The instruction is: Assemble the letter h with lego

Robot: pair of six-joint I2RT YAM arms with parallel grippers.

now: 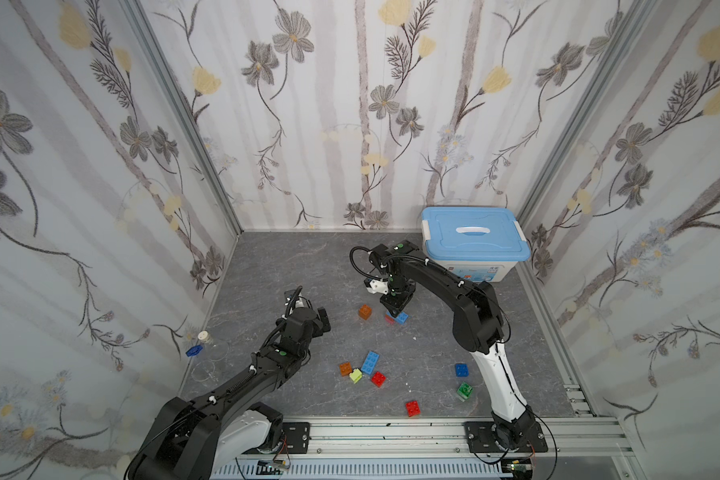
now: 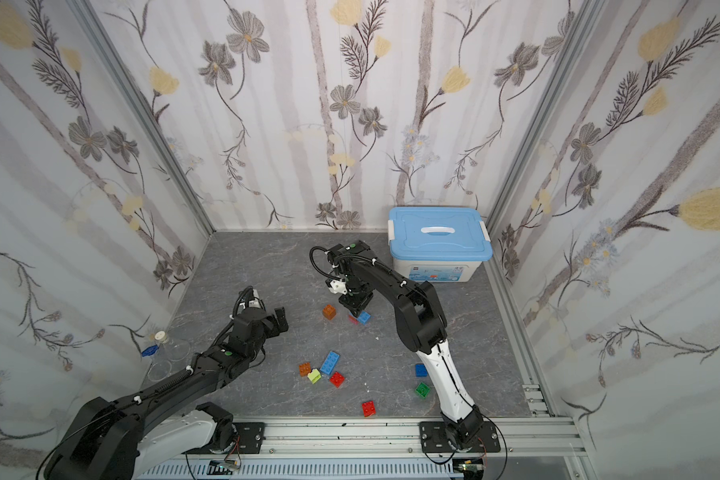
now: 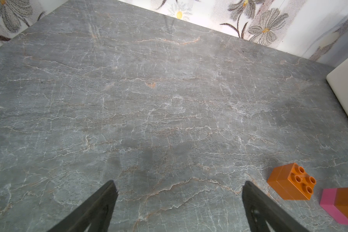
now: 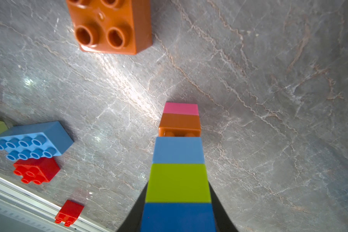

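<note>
In the right wrist view, my right gripper is shut on a stack of bricks. From its far end the stack shows light blue, lime and dark blue. The left wrist view shows a pink brick and an orange brick behind it, at the right edge. Whether the stack touches the table is hard to tell. A separate orange brick lies on the table close by. At the left, my left gripper is open, with only table between its fingers.
Near the front lie a blue brick, a lime brick, an orange brick and red bricks. Dark blue and green bricks sit front right. A blue-lidded box stands back right. The back left is clear.
</note>
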